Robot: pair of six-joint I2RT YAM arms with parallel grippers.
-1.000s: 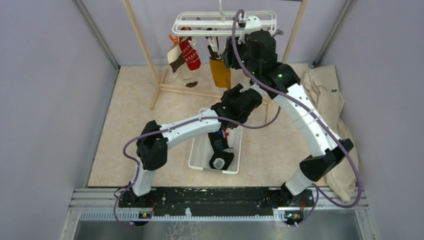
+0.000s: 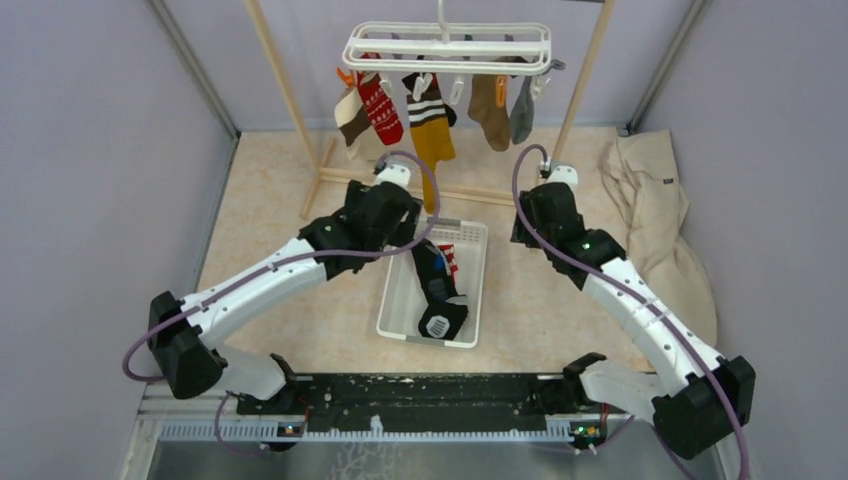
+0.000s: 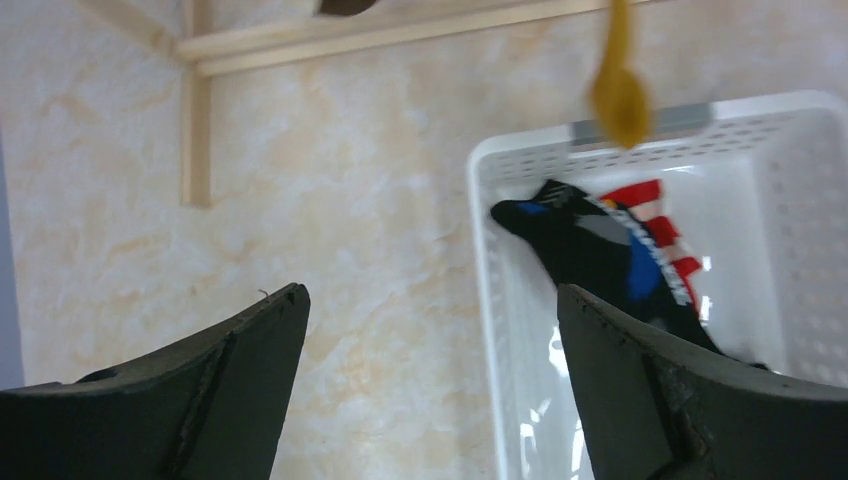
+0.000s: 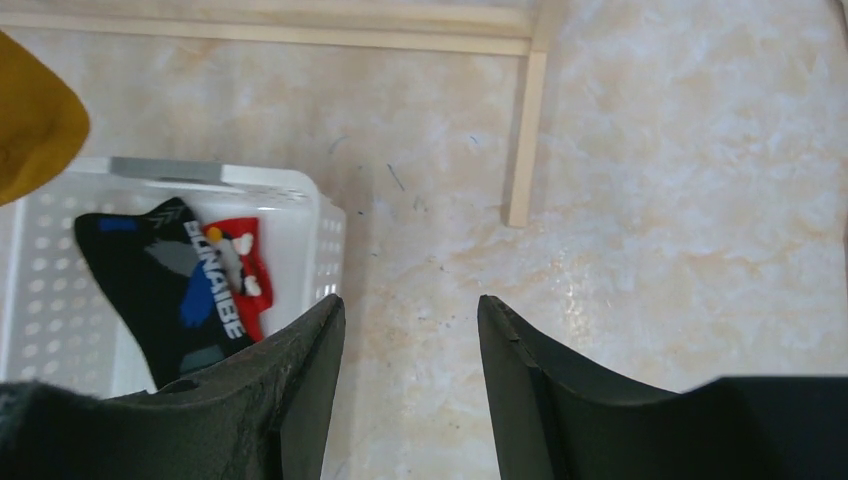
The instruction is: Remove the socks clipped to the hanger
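Observation:
Several socks hang from the white clip hanger (image 2: 447, 49): a red patterned sock (image 2: 380, 112), a white-and-brown sock (image 2: 352, 118), a mustard striped sock (image 2: 431, 136), an olive-brown sock (image 2: 490, 112) and a grey sock (image 2: 522, 112). Below them, the white basket (image 2: 403, 300) holds a black sock (image 2: 440, 300) and a red-and-white one (image 4: 240, 268). My left gripper is open over the floor by the basket's left wall, with its fingers empty. To the basket's right, my right gripper also stands open and empty. The mustard sock's toe (image 4: 35, 120) shows blurred at the right wrist view's left edge.
A wooden stand's crossbar (image 2: 470, 193) runs along the floor behind the basket, with its feet (image 4: 524, 140) reaching forward. A beige cloth bag (image 2: 650, 220) lies at the far right. Floor on both sides of the basket is clear.
Both arms have drawn back from the hanger area: the left gripper leftward, the right one downward and to the right. The hanging socks have swung about.

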